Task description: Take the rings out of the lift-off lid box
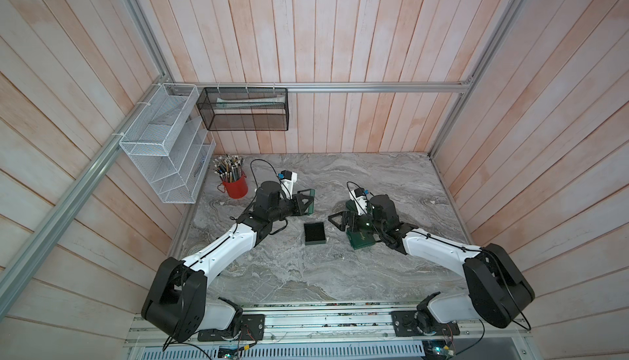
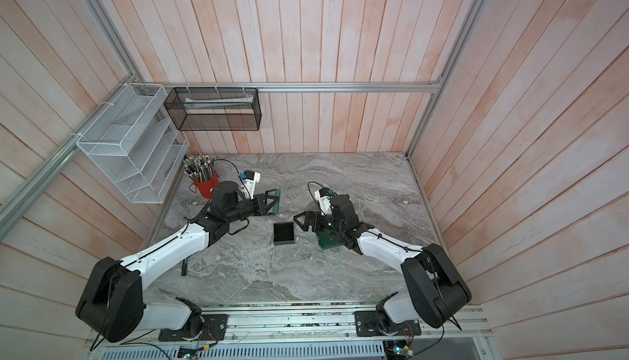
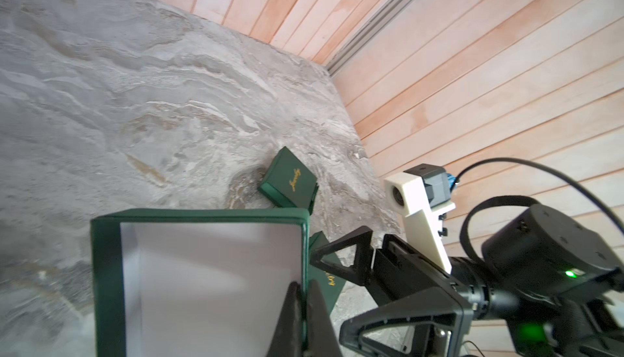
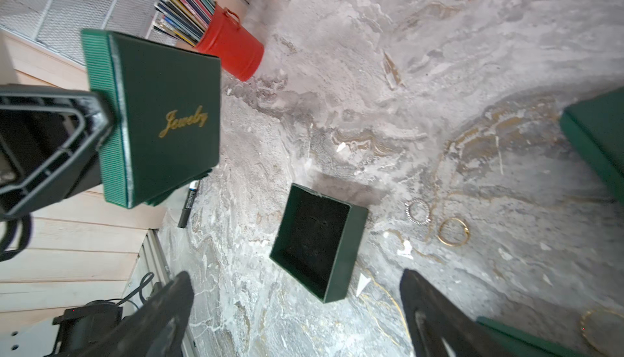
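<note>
My left gripper is shut on one wall of a green lid (image 3: 214,214), holding it up off the table. In the right wrist view the lid's outer face (image 4: 175,116) bears gold "Jewelry" lettering. Below it on the marble table stands the open box (image 4: 349,253), its dark inside showing no ring. To the box's right lie a silver ring (image 4: 409,212) and a gold ring (image 4: 453,244), flat on the table. Another gold ring (image 4: 583,325) is partly visible at lower right. My right gripper is open above the table, nothing between its fingers.
Other green boxes lie under and beside my right arm: one farther back (image 3: 289,178), another nearer (image 3: 330,285). A red bucket (image 1: 236,188) of brushes stands at the back left. The back middle of the table is clear.
</note>
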